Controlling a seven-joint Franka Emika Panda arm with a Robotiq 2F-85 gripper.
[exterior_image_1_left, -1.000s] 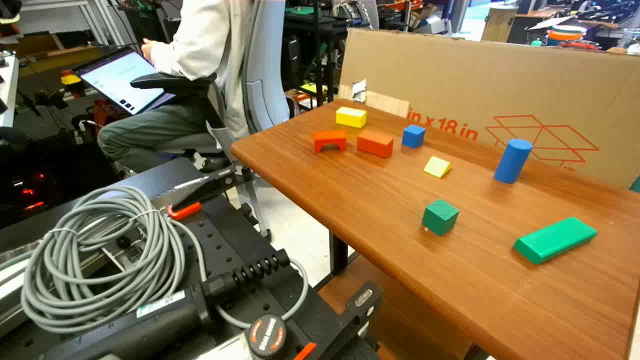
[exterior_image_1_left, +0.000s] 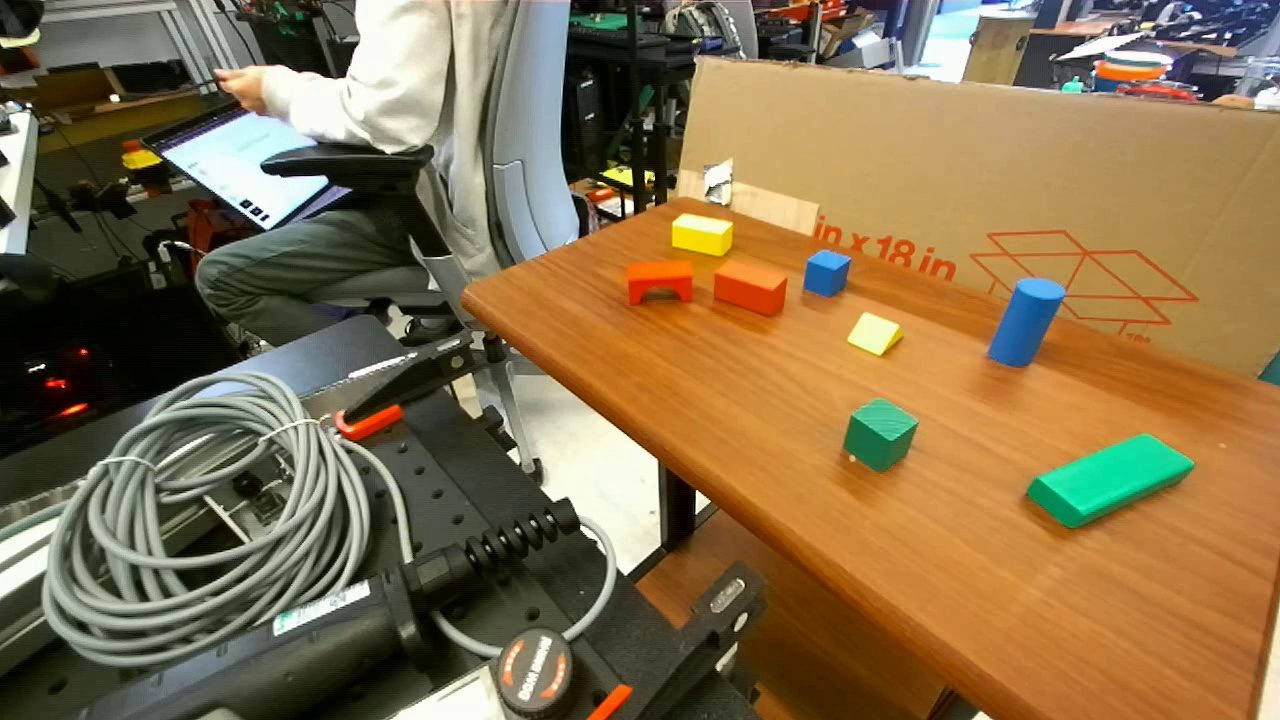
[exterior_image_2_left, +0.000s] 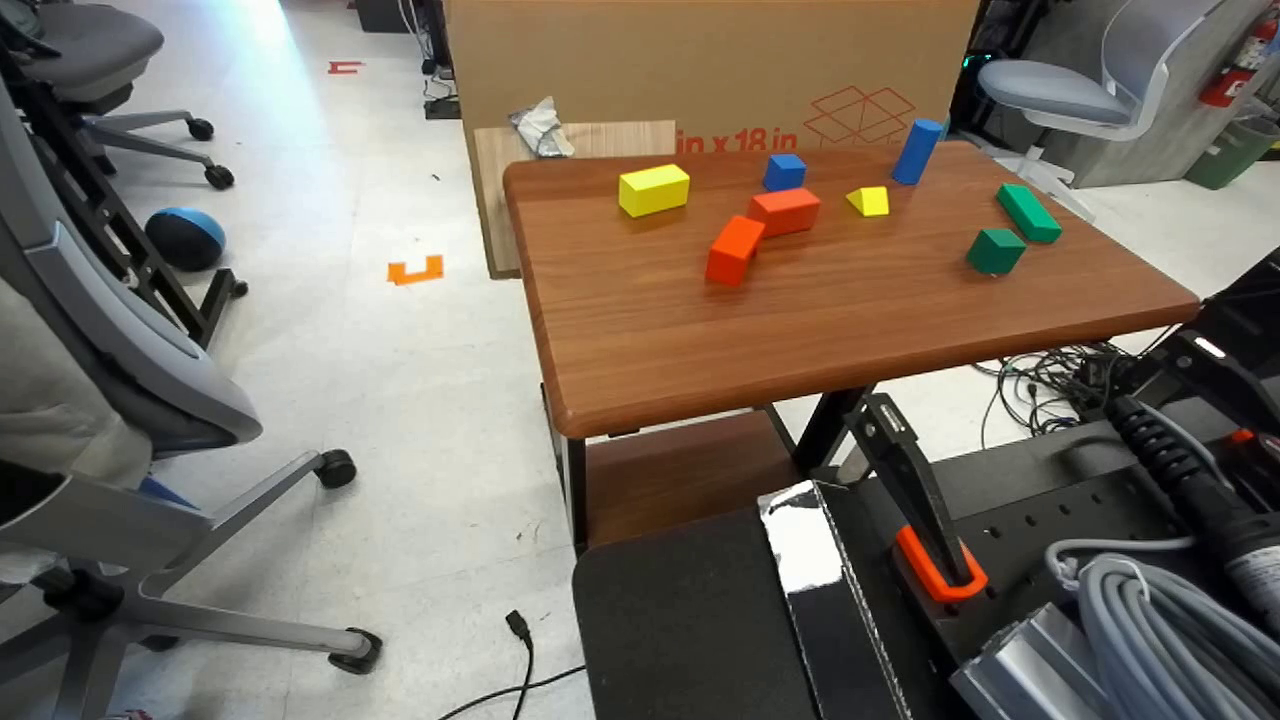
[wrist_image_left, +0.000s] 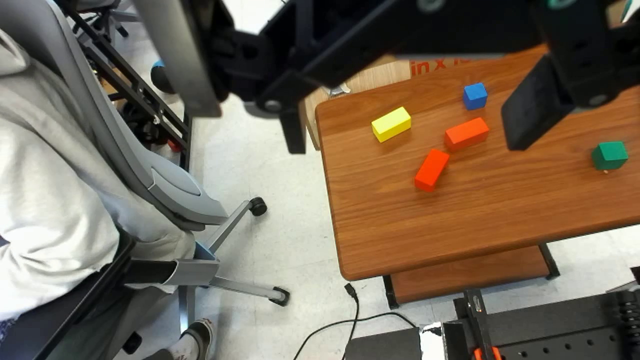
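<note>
Toy blocks lie spread over a brown wooden table (exterior_image_1_left: 720, 384). At its far left end are a yellow block (exterior_image_1_left: 702, 234), an orange arch (exterior_image_1_left: 660, 281), an orange-red block (exterior_image_1_left: 750, 288) and a blue cube (exterior_image_1_left: 827, 274). A small yellow wedge (exterior_image_1_left: 875, 334) sits mid-table, with a blue cylinder (exterior_image_1_left: 1026, 322) upright behind it. Nearer are a green cube (exterior_image_1_left: 882, 433) and a long green block (exterior_image_1_left: 1110, 480). In the wrist view my gripper hangs open above the table, its fingers wide apart and empty. Neither exterior view shows it.
A large cardboard sheet (exterior_image_1_left: 984, 180) stands along the table's back edge. A person in a chair (exterior_image_1_left: 528, 132) sits beyond the left end. A black cart with a coiled grey cable (exterior_image_1_left: 204, 528) is in front. The table's front left is bare.
The seated person's hand and arm have shifted to the left over a tablet. The blocks and table look the same.
</note>
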